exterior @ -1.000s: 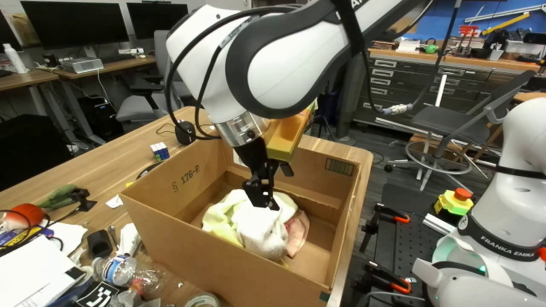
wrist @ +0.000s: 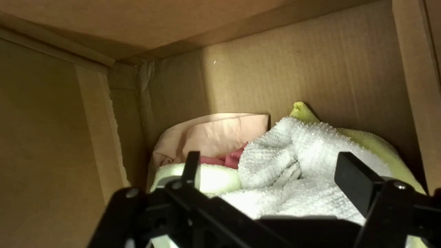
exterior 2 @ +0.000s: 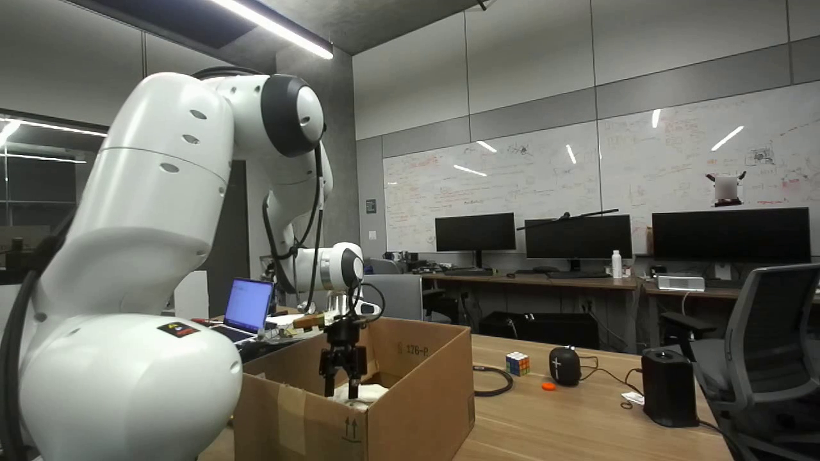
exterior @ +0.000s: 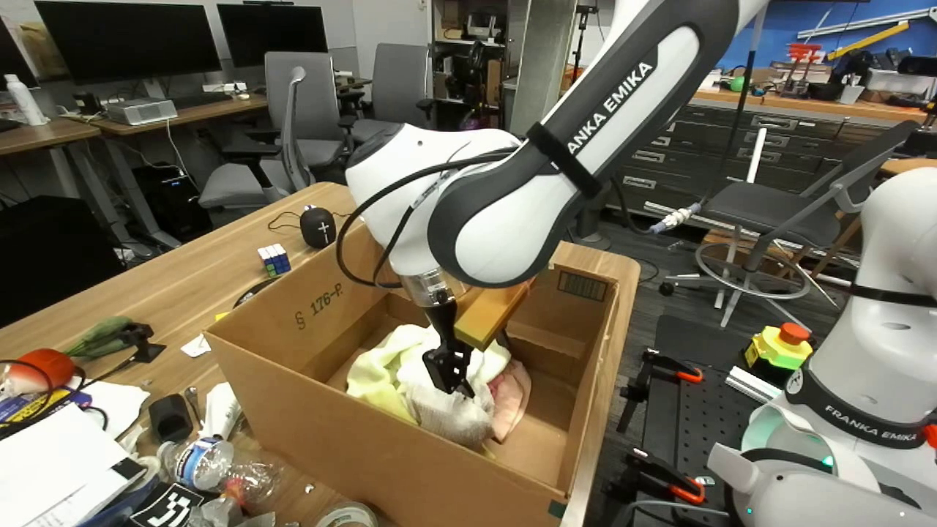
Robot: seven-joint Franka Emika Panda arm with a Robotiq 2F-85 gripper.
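Observation:
Inside the cardboard box lies a heap of cloths. On top is a white terry towel, with a pale yellow-green cloth beside it and a peach-pink cloth at one edge. My gripper points down into the box, right over the white towel. In the wrist view its fingers stand wide apart, the towel showing between and below them. Whether the fingertips touch the towel I cannot tell. Exterior view 2 shows the gripper just behind the box's near wall.
The box walls rise on all sides of the gripper. Outside on the table are a Rubik's cube, a black speaker, a plastic bottle and papers. Bare box floor shows right of the cloths.
The arm has moved away from exterior view 1's camera and lowered my gripper further toward the white towel. The cloths look unmoved.

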